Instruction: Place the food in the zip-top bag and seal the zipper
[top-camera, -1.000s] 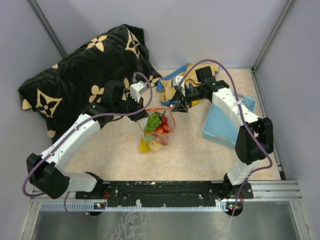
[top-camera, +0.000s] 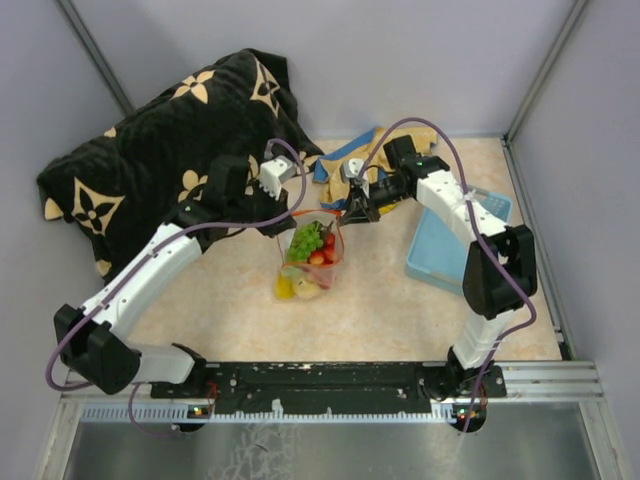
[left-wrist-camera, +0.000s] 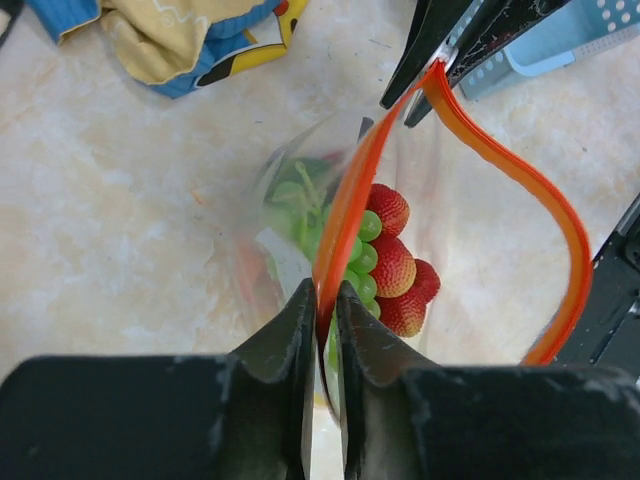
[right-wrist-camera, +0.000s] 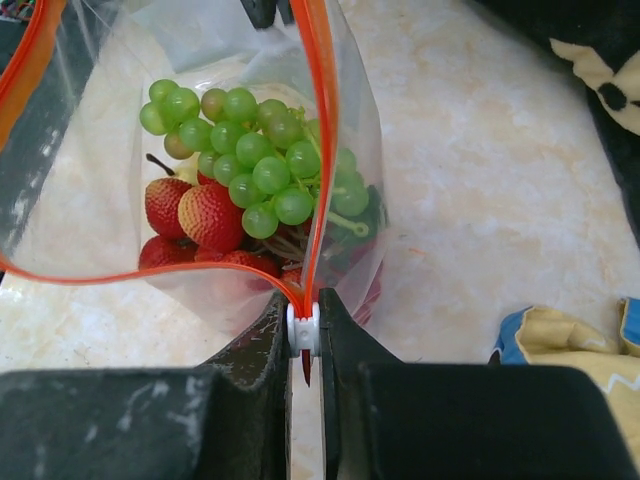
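The clear zip top bag (top-camera: 312, 258) stands on the table, its orange-edged mouth gaping. Inside are green grapes (right-wrist-camera: 255, 160), strawberries (right-wrist-camera: 212, 218), and a yellow and a pale fruit (top-camera: 306, 288) lower down. At one corner of the mouth, my right gripper is shut on the white zipper slider (right-wrist-camera: 303, 328). Across the mouth, the fingers of my left gripper straddle the orange rim (left-wrist-camera: 345, 225) with a narrow gap; whether they grip it is unclear. The near orange edge bows out between the grippers, while the far one runs nearly straight.
A blue basket (top-camera: 440, 250) is at the right, partly under the right arm. Behind the bag lies a tan and blue cloth (top-camera: 345, 165); a dark patterned blanket (top-camera: 150, 145) fills the back left. The table in front of the bag is bare.
My right gripper has moved slightly left, closer to the left one. The bag's mouth has narrowed a little, and its lower part has shifted slightly left.
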